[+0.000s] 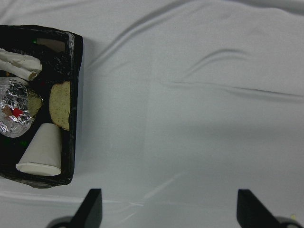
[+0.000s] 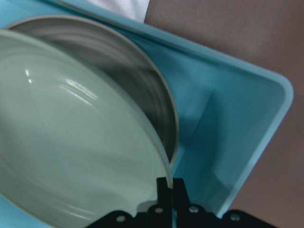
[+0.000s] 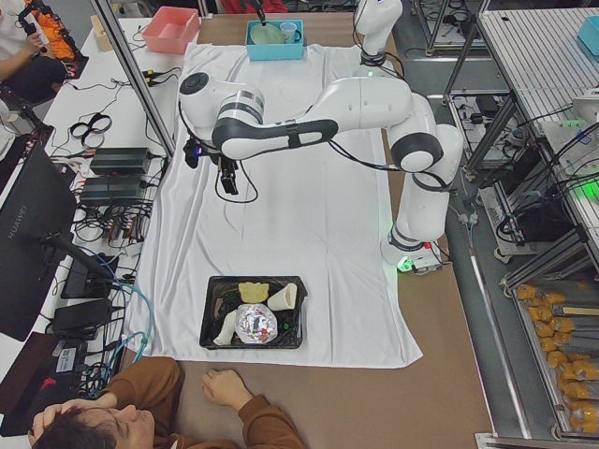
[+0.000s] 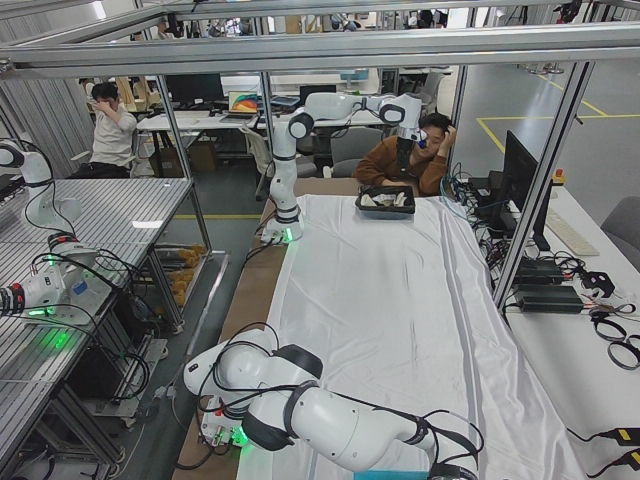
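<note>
A pale green plate (image 2: 66, 128) is gripped at its rim by my right gripper, over a grey dish (image 2: 142, 76) in a blue bin (image 2: 256, 118), which stands at the cloth's far end in the camera left view (image 3: 276, 54). My left gripper hangs open above the white cloth (image 1: 180, 133). To one side of it, a black tray (image 1: 72, 142) holds a paper cup (image 1: 40, 152), a sponge-like piece (image 1: 61, 104), crumpled foil (image 1: 14, 114) and white crumpled paper (image 1: 19, 64).
A pink bin (image 3: 173, 23) is on the side table. The middle of the cloth is clear. A person sits at the tray end of the table, one hand (image 3: 225, 388) near the cloth's edge. Monitors and cables line the side.
</note>
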